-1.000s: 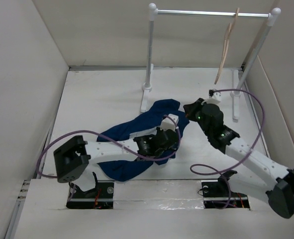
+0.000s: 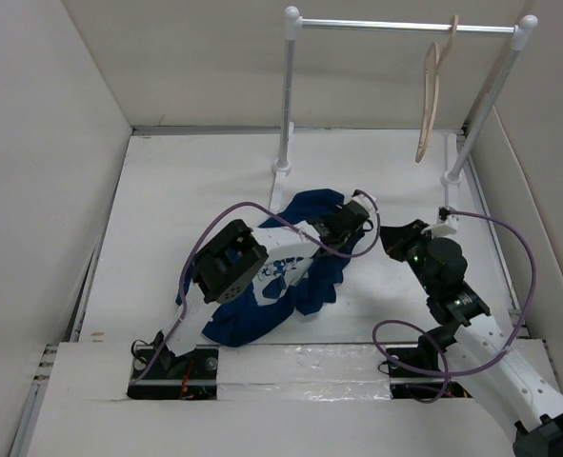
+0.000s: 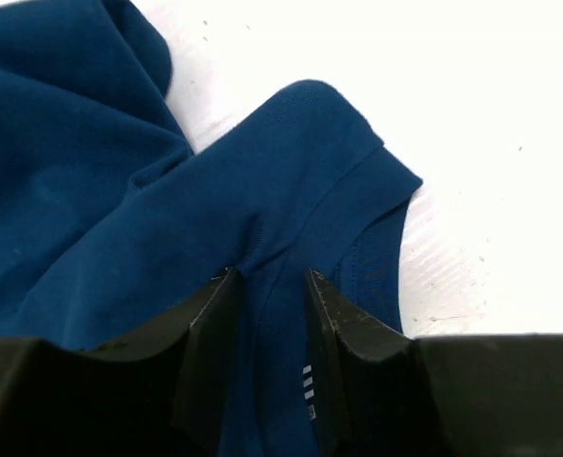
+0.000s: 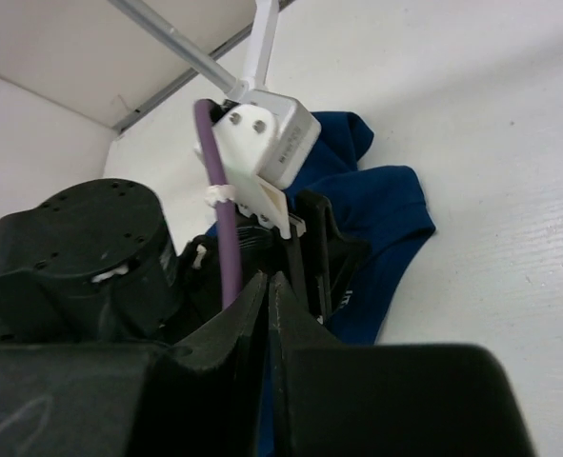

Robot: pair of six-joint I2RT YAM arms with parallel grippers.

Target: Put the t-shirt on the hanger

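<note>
A navy T-shirt with white print lies crumpled on the white floor. My left gripper is low over the shirt's right part; in the left wrist view its fingertips are a little apart against the fabric, and whether cloth is between them is unclear. My right gripper hangs right of the shirt, its fingers close together in the right wrist view, with the left gripper ahead of it. The wooden hanger hangs on the rack's bar at the upper right.
The metal rack stands at the back, its feet on the floor beside and behind the shirt. Walls enclose the space on left, back and right. Bare floor lies left of the shirt.
My left gripper has moved right and up across the shirt. My right gripper has moved down and rightward, away from the rack's middle. The hanger has swung slightly.
</note>
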